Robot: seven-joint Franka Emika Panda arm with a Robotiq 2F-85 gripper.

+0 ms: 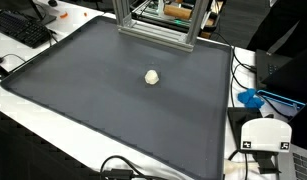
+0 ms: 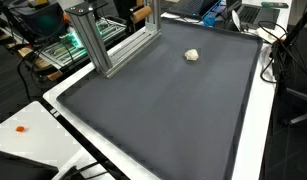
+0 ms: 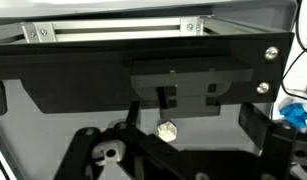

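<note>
A small pale, lumpy object lies on the grey tabletop, in front of a metal frame. In exterior view 2 the same pale object sits near the far side of the table. My gripper is open in the wrist view, its dark fingers spread wide. The pale object shows between and below them, apart from both. A black panel with a raised dark block crosses the view ahead of the fingers. Neither exterior view clearly shows the gripper.
An orange-brown bar is at the frame. A white chair-like item, a blue cloth and a laptop lie off the right edge. A keyboard is at the left. Most of the tabletop is bare.
</note>
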